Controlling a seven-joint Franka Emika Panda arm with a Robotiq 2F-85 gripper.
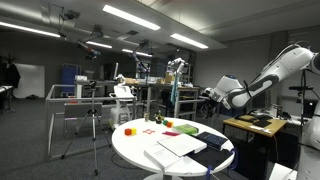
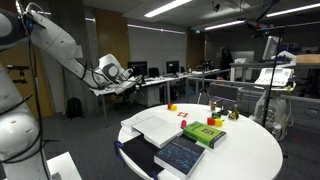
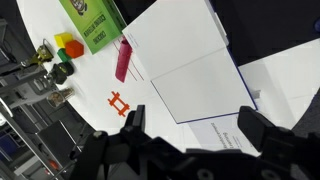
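Note:
My gripper stands open, with a dark finger on either side of the wrist view and nothing held between them. Below it lies a flat white box (image 3: 197,90), seemingly with its lid folded back. In exterior view 2 the gripper (image 2: 138,84) hangs in the air at the left, above and away from the round white table (image 2: 262,150). A green book (image 2: 203,134) lies on that table, with a dark blue book (image 2: 178,158) in front of it. A small pinkish-red object (image 3: 123,60) lies beside the white box.
An orange lattice piece (image 3: 119,103) lies flat on the table. Red (image 3: 74,48) and yellow (image 3: 62,40) blocks sit near the green book. A tripod (image 1: 94,120) stands left of the table. Bare tabletop shows at the right in exterior view 2.

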